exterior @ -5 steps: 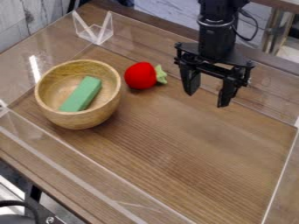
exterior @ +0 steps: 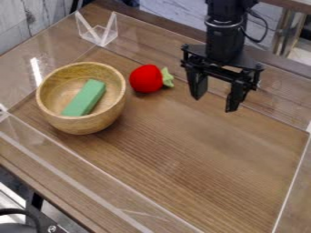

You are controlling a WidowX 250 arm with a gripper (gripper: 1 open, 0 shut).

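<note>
My black gripper [exterior: 221, 82] hangs over the upper right of the wooden table, its two dark fingers spread apart and pointing down, with no object visible between them. To its left rests a red round object with a green leafy top [exterior: 147, 78], apparently a toy tomato or strawberry. At the left, a light wooden bowl [exterior: 105, 116] holds a green oblong block [exterior: 85, 98].
A small clear plastic or wire item [exterior: 95, 29] stands at the upper left near the table edge. Dark cables [exterior: 25, 218] show at the lower left corner. The middle and front of the table [exterior: 183, 173] are bare.
</note>
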